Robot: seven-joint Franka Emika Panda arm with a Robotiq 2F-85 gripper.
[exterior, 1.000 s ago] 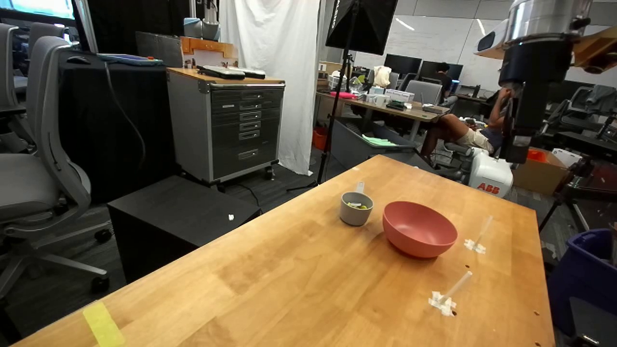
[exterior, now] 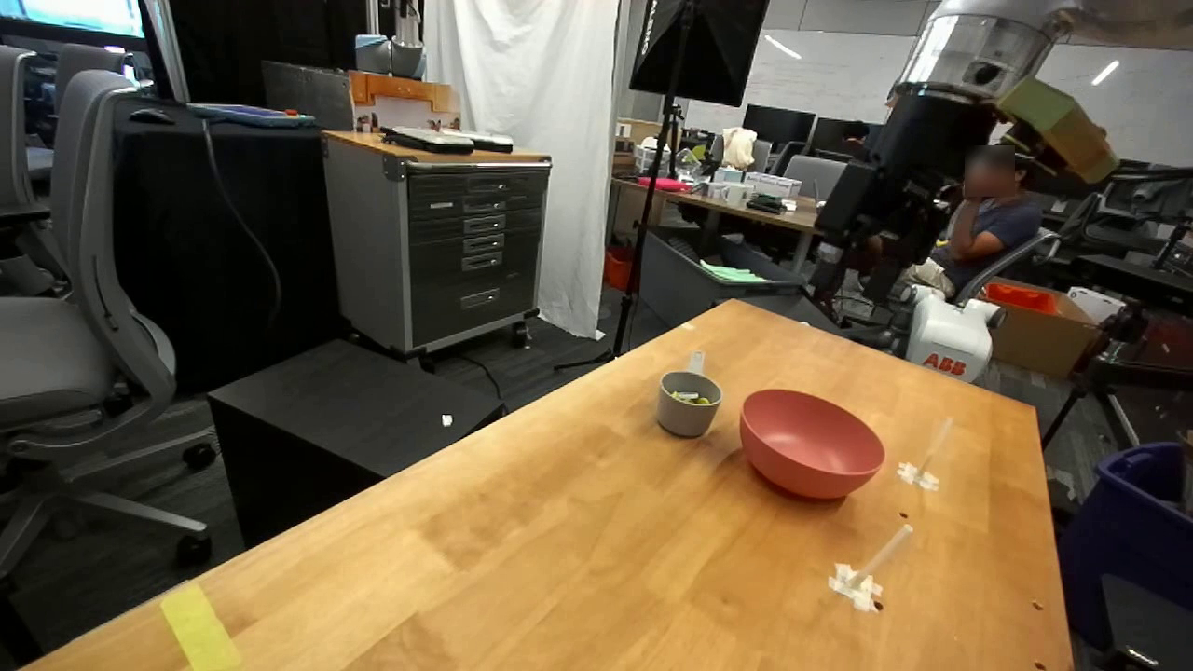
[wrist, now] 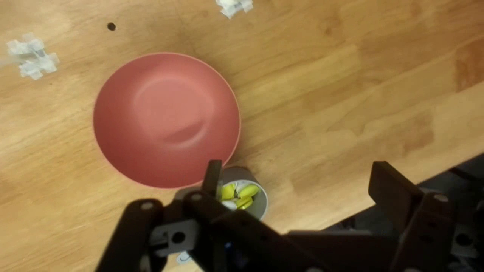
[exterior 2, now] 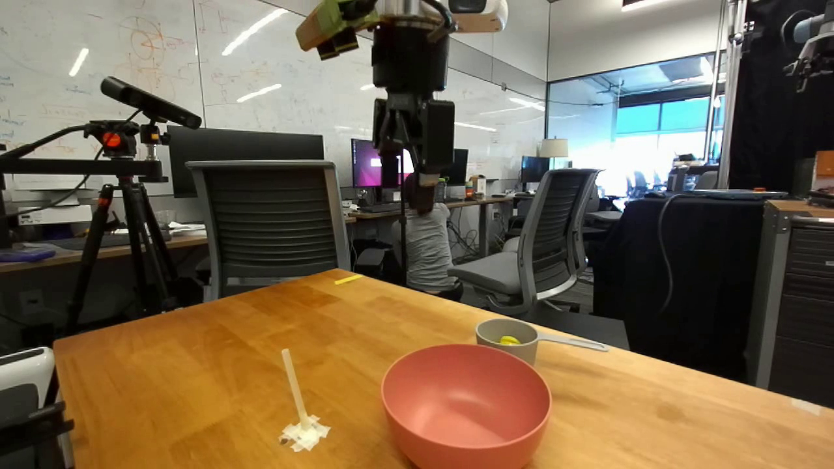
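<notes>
A grey cup with a handle (exterior: 689,416) stands upright on the table, with several yellow and white pieces (wrist: 245,195) inside. Right beside it sits an empty red bowl (exterior: 807,447); in exterior view 2 the bowl (exterior 2: 467,406) is in front of the cup (exterior 2: 506,337). My gripper (exterior: 872,263) hangs high above the tabletop, clear of both. The wrist view shows my gripper open, its fingers wide apart and nothing held. One finger (wrist: 212,177) covers part of the cup and its handle there.
Two thin translucent sticks stand taped to the table, one (exterior: 885,554) nearer and one (exterior: 937,445) farther off. A yellow tape strip (exterior: 201,628) marks the far end of the wooden table (exterior: 537,537), whose middle is bare. A black box (exterior: 352,403) lies below its edge.
The arm has moved left in exterior view 1, toward the cup and bowl, and its gripper has turned so both fingers show. Cup and bowl have stayed in place.
</notes>
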